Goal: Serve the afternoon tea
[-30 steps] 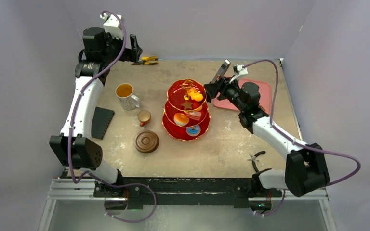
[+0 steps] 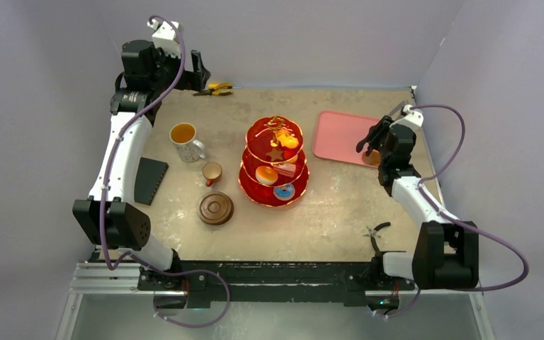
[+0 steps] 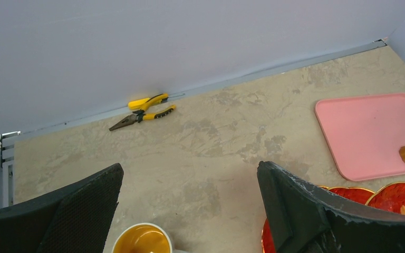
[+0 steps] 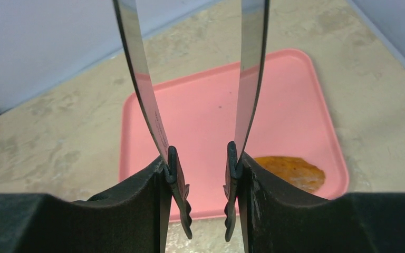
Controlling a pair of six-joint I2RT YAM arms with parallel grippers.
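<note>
A three-tiered red stand [image 2: 249, 188] with gold rims bears several small pastries at the table's middle. On the pink tray [image 2: 331, 134], one brown pastry [image 4: 299, 175] lies near a corner. My right gripper is over the tray, its fingers around the metal tongs [image 4: 250, 58]. The black tips of the tongs stand apart, empty, to the left of the pastry in the right wrist view. High at the back left, my left gripper is open with nothing between its fingers.
A mug [image 2: 186, 147], a small cup [image 2: 212, 171], a brown lid [image 2: 216, 207] and a black notebook [image 2: 149, 180] stand on the left side. Yellow pliers [image 2: 218, 91] lie at the back edge, other pliers [image 2: 375, 234] at the front right. Between stand and front edge is free room.
My right arm has swung right with the tongs, from beside the stand's top tier to above the tray near the pastry. The left arm and the stand have stayed put.
</note>
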